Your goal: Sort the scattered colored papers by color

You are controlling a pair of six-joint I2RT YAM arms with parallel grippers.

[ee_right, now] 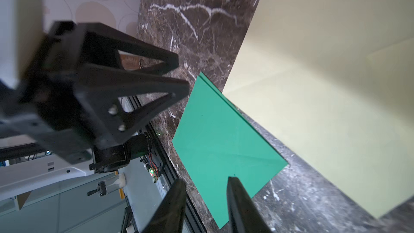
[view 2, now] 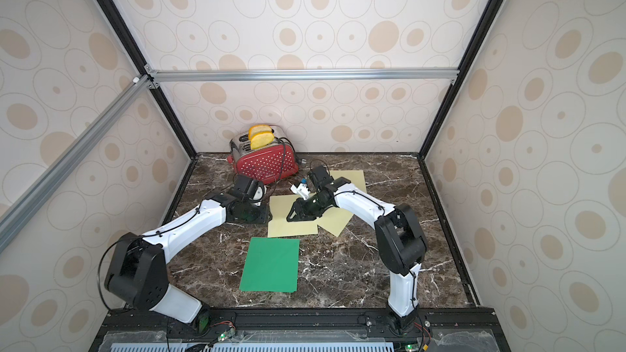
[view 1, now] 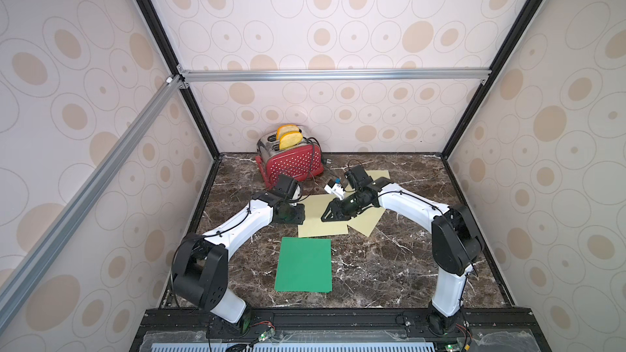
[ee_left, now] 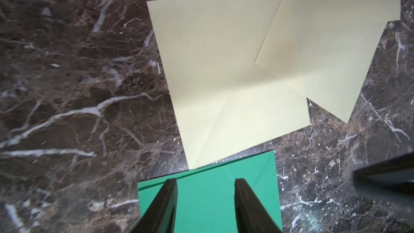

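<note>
Green papers point(view 1: 304, 264), stacked with a thin second edge showing, lie flat near the front of the table. Behind them is a pale yellow paper point(ee_left: 224, 73), its right side overlapped by another yellow paper point(ee_left: 323, 47) lying at an angle. More yellow paper point(view 1: 378, 174) shows farther back, partly hidden by the right arm. My left gripper point(view 1: 301, 214) is open over the left edge of the nearer yellow paper, empty. Across from it, my right gripper point(view 1: 328, 213) hangs above the same sheet, open with nothing between its fingers.
A red bag-like toaster point(view 1: 296, 156) with yellow pieces on top and a dark cable stands at the back left. The two grippers are close together over the yellow paper. Bare marble table point(view 1: 397, 267) lies at the front right.
</note>
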